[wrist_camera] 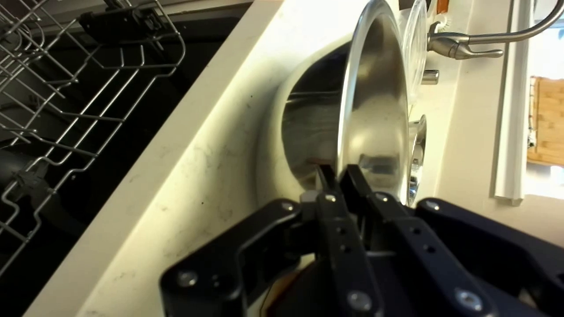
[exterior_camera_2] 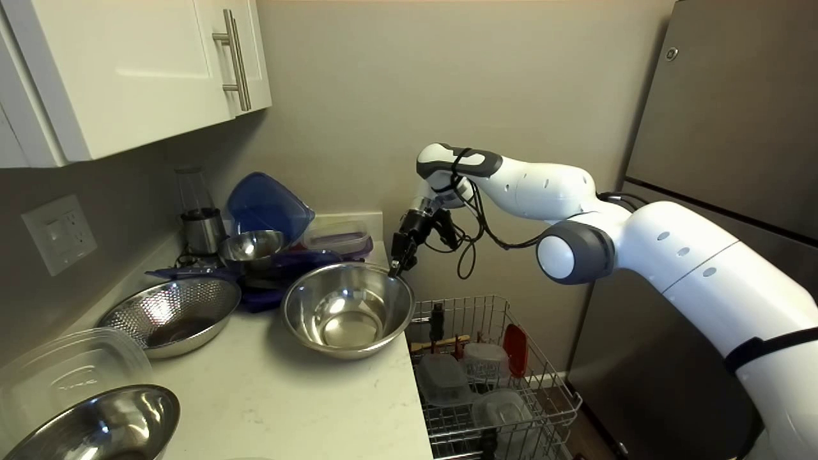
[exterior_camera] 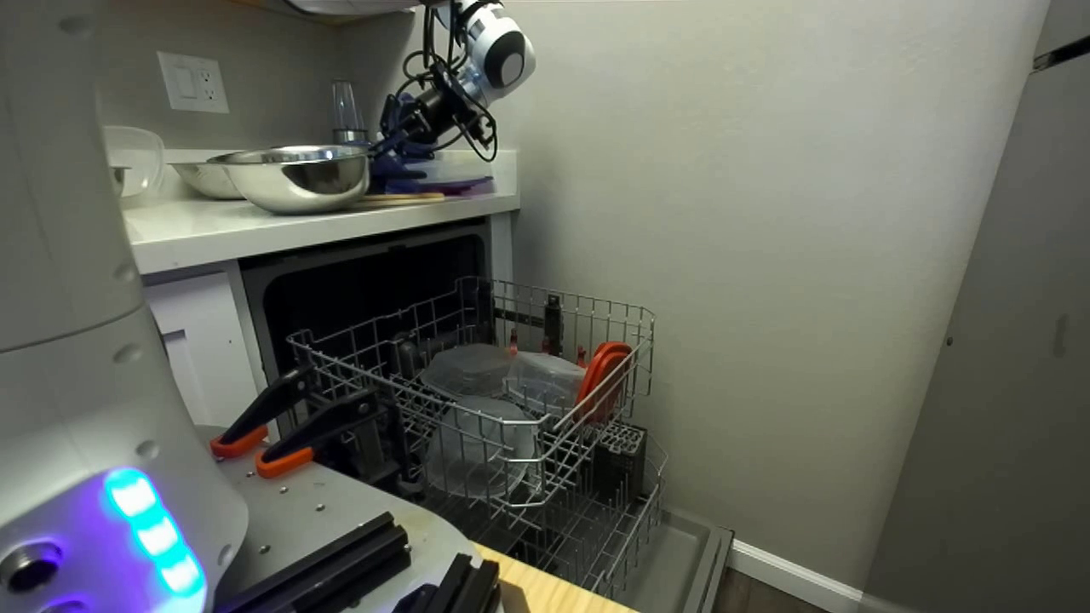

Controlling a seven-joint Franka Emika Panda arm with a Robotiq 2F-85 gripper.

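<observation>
A large shiny metal bowl (exterior_camera_2: 349, 329) is at the counter's edge beside the dishwasher, its opening upward. My gripper is shut on the bowl's rim, one finger on the outer wall side and the other inside. In exterior view 2 the gripper (exterior_camera_2: 395, 272) comes down on the rim at the bowl's far right. Exterior view 1 has the bowl (exterior_camera: 296, 184) slightly tilted; whether its base fully rests on the counter cannot be told.
A metal colander (exterior_camera_2: 172, 314), another metal bowl (exterior_camera_2: 100, 425) and blue lids (exterior_camera_2: 268, 207) crowd the counter (exterior_camera_2: 307, 414). Below stands the pulled-out dishwasher rack (exterior_camera: 572, 449) with clear containers (exterior_camera: 470, 368) and red-orange items (exterior_camera: 603, 373). A cabinet (exterior_camera_2: 146, 61) hangs above left.
</observation>
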